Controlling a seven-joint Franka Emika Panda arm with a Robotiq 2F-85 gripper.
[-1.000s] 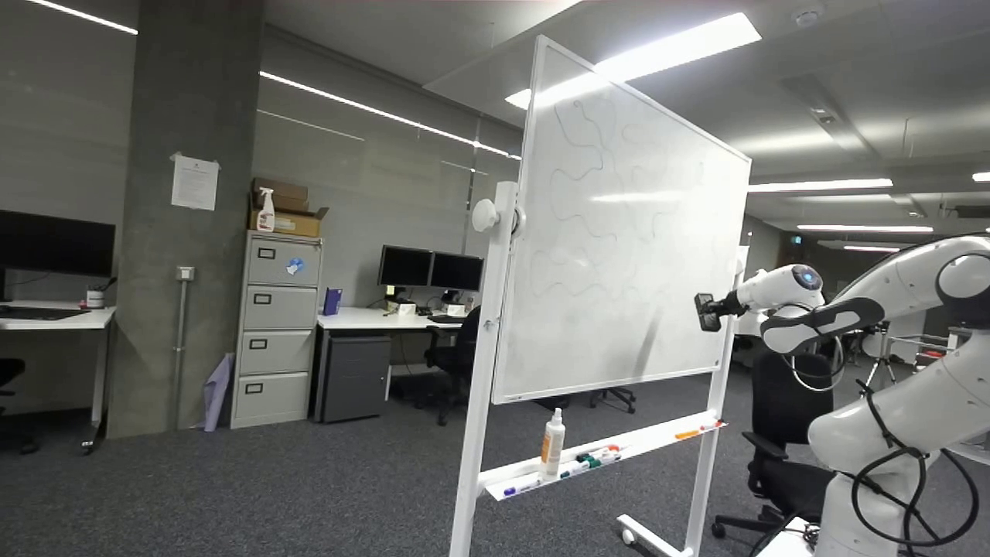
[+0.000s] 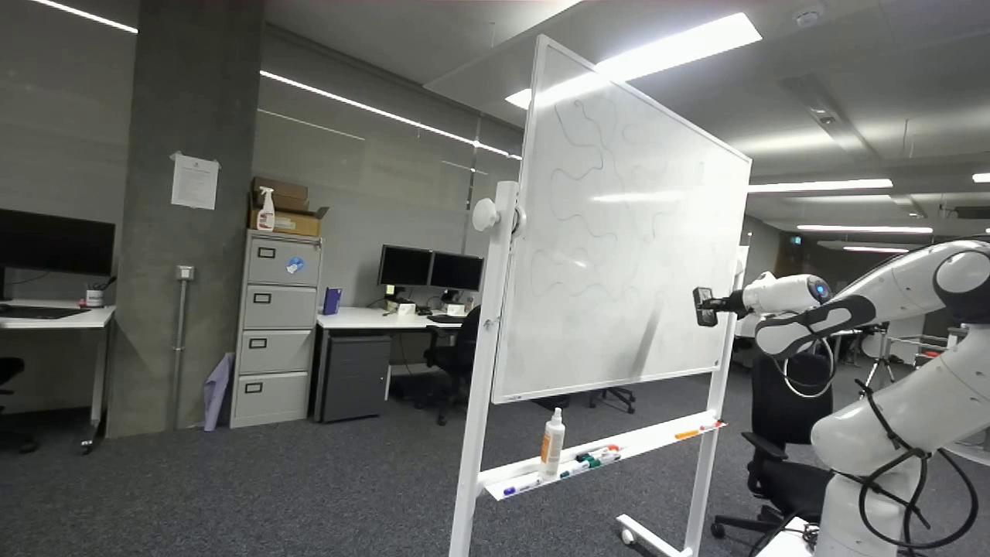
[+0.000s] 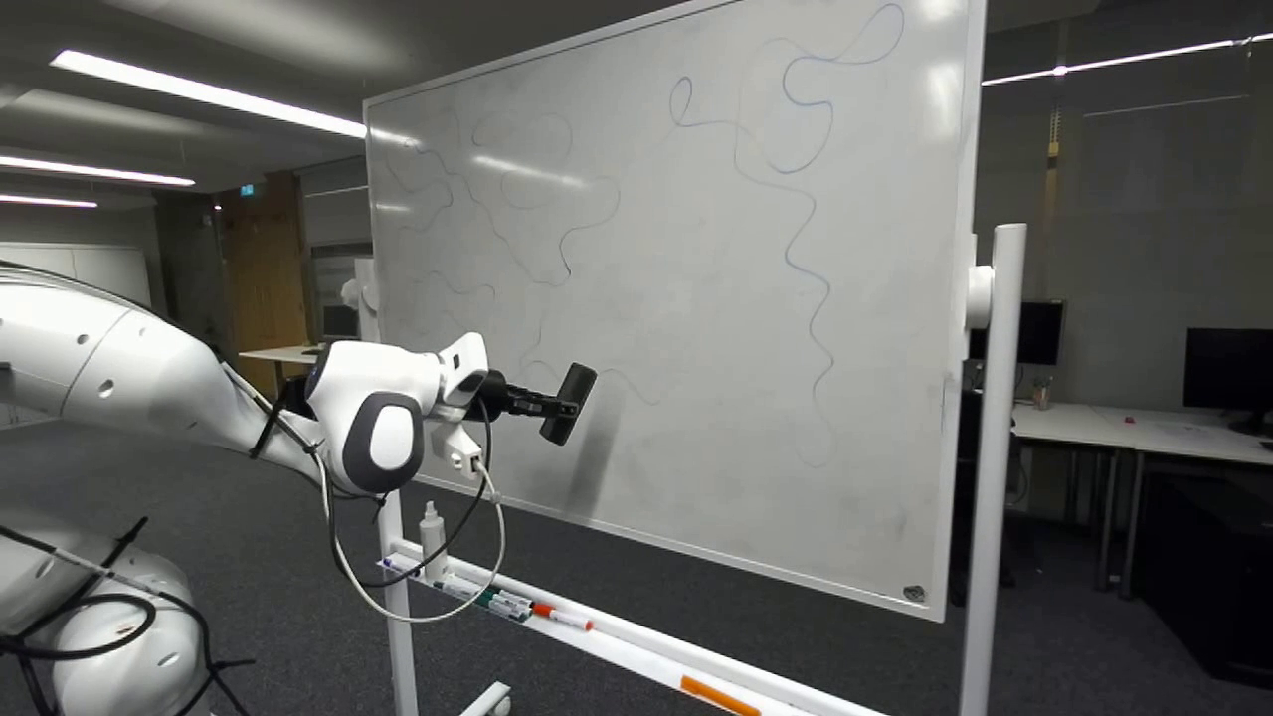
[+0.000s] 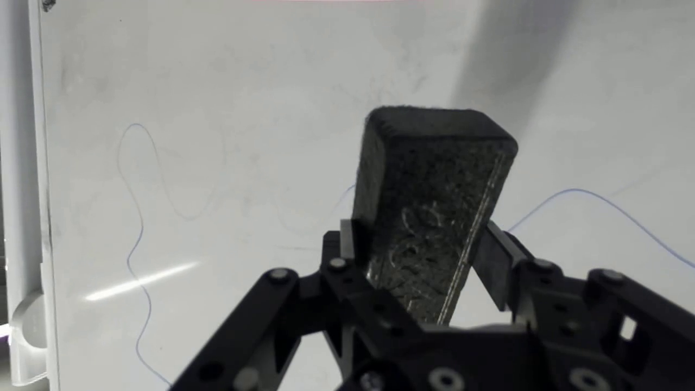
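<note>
My gripper is shut on a dark, block-shaped eraser (image 4: 443, 189), gripped across its narrow width. In the second exterior view the eraser (image 3: 569, 404) is tilted in front of the whiteboard (image 3: 716, 310), whose surface bears several thin, wavy pen lines. A shadow falls on the board below and beside the eraser; whether the two touch is hard to tell. From the first exterior view, the eraser (image 2: 705, 306) is seen near the right part of the whiteboard (image 2: 622, 223). Blue lines run across the board (image 4: 260, 98) on both sides of the eraser in the wrist view.
Below the board, a tray (image 2: 650, 435) carries a spray bottle (image 2: 552, 445), several markers (image 2: 594, 459) and an orange item (image 2: 687, 435). The stand's white post (image 3: 1000, 477) rises at one side. A black chair (image 2: 789, 427) stands by the arm.
The arm's wrist has turned and shifted slightly, and the eraser has moved slightly up and left in the first exterior view. It is still held. The board and tray look the same.
</note>
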